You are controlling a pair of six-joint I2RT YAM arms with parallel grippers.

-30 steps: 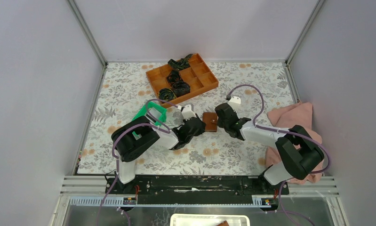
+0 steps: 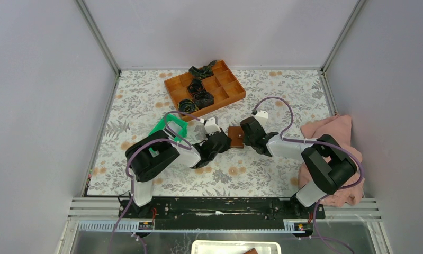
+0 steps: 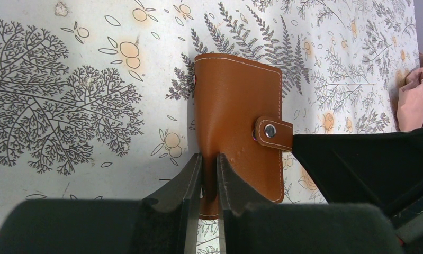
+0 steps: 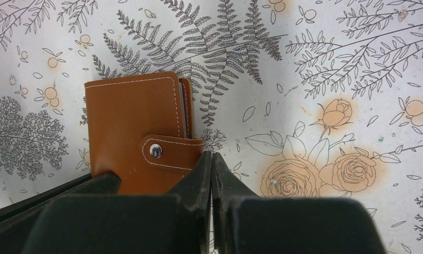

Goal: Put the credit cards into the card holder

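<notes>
The brown leather card holder (image 2: 236, 136) lies folded on the patterned table, between the two grippers in the top view. My left gripper is shut on its spine near the lower end. A strap (image 4: 172, 152) with a metal snap lies over the holder's open edge. Right at the strap's outer end, my right gripper is shut, with nothing visible between its fingertips; whether it touches the strap I cannot tell. Thin greyish edges (image 4: 183, 108) show between the covers. No loose credit card can be made out on the table.
An orange-brown compartment tray (image 2: 233, 98) with dark coiled items stands at the back. A green container (image 2: 181, 125) is beside the left arm. Pink cloth (image 2: 342, 132) lies at the right edge. A white bin (image 2: 198, 247) sits at the front.
My right gripper has moved slightly left, closer to the card holder's strap side. The left arm and the card holder have stayed in place.
</notes>
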